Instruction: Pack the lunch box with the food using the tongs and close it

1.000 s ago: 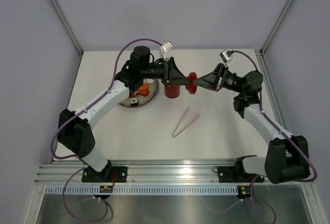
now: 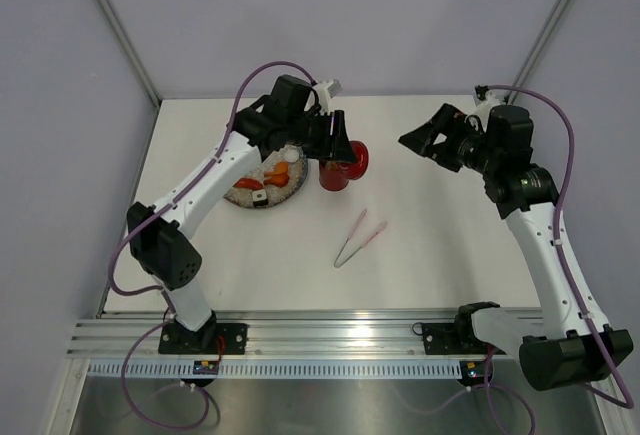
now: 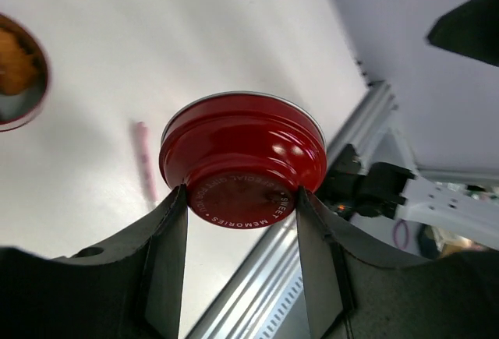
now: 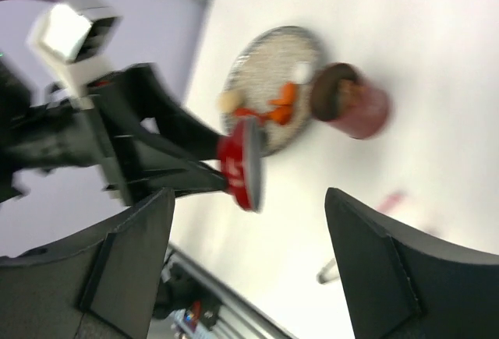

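My left gripper (image 2: 340, 155) is shut on a dark red lid (image 2: 359, 160), held up in the middle of the table; in the left wrist view the lid (image 3: 243, 152) sits between both fingertips. A dark red open container (image 2: 333, 181) with food inside stands just to the left of it. A plate (image 2: 250, 202) with orange and red food pieces and white bits lies to the left. Pink-handled tongs (image 2: 357, 239) lie on the table in front. My right gripper (image 2: 429, 138) stands open to the right, apart from the lid, nothing between its fingers.
The white table (image 2: 440, 245) is clear at right and at front left. A metal rail (image 2: 330, 320) runs along the near edge, with grey walls around the table.
My right gripper has let go of the lid and moved to the right and toward the back. My left gripper keeps the lid and has risen slightly toward the back.
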